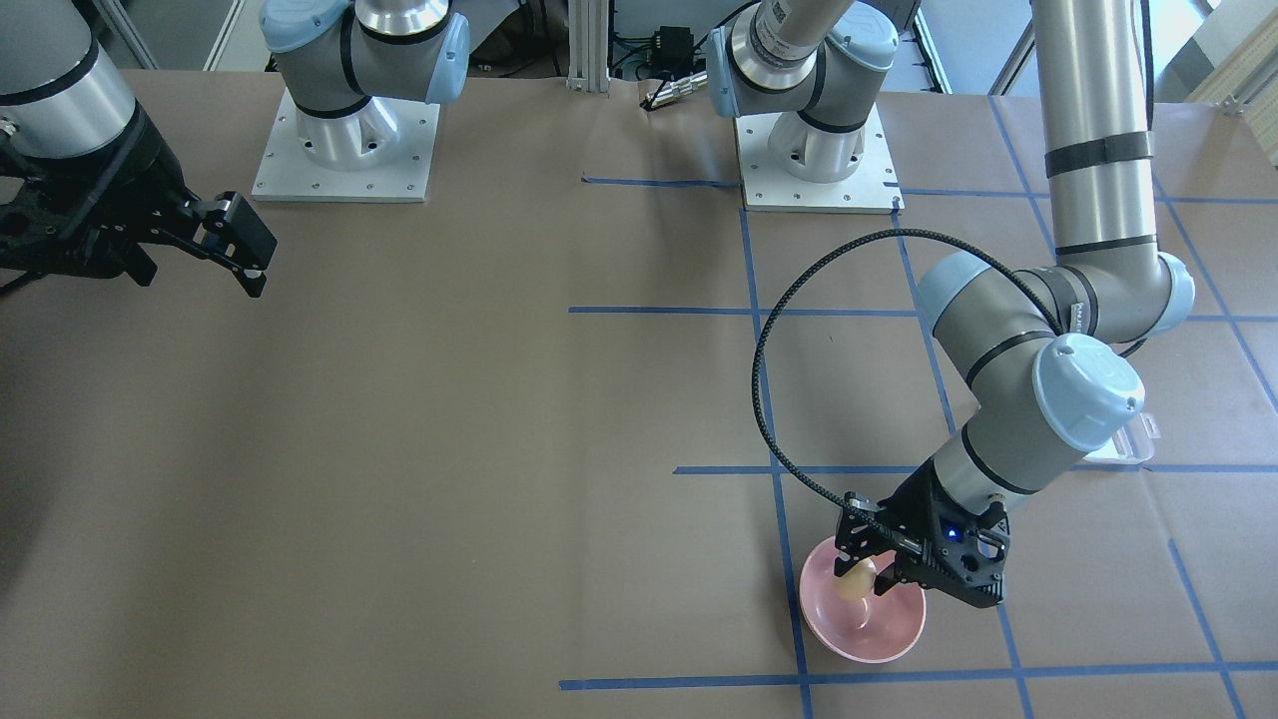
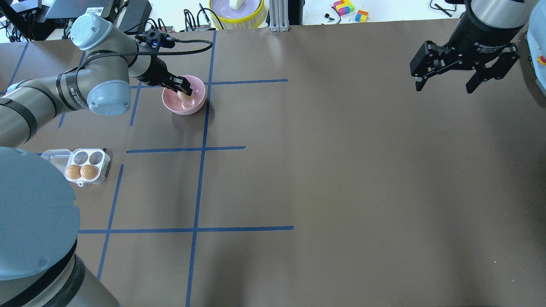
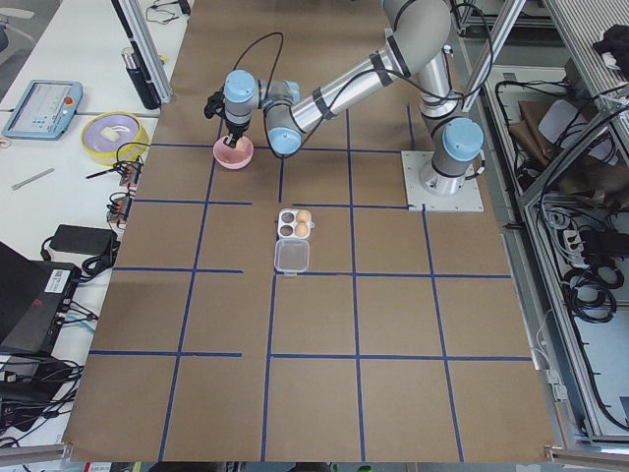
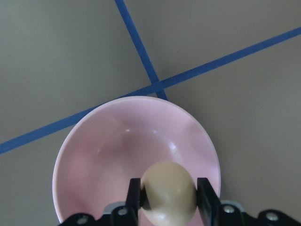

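A beige egg [image 4: 168, 193] is held between the black fingertips of my gripper, low inside a pink bowl [image 4: 99, 155]. In the front view the gripper [image 1: 860, 575] and egg sit over the bowl [image 1: 887, 635]; whether the egg touches the bowl's bottom I cannot tell. A clear egg carton [image 2: 87, 158] with two eggs and empty white cups stands apart from the bowl, seen in the top and left views.
A second arm's black gripper [image 2: 463, 64] hangs over the far side of the table. The taped table [image 2: 332, 179] is otherwise largely clear. Cables and devices lie on the white bench beyond the edge.
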